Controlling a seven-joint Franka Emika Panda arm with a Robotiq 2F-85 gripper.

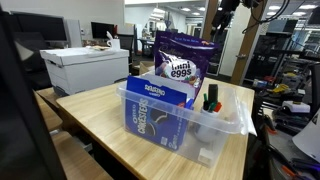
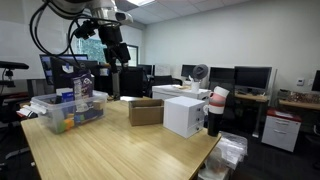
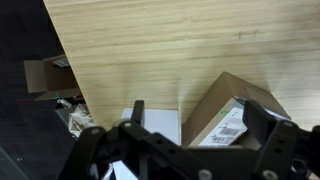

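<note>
My gripper is open over the wooden table, with two dark fingers well apart and nothing between them. In exterior view 2 the gripper hangs high above the table. A clear plastic bin holds a purple Mini Eggs bag, a blue box and several small items, including pens. Below the gripper in the wrist view lie a brown cardboard box at lower right and a white surface at lower middle, partly covered by the gripper.
A white box-shaped object stands beside an open brown box on the table, with stacked cups at its edge. Clear plastic bags are beyond that edge. The near tabletop is bare.
</note>
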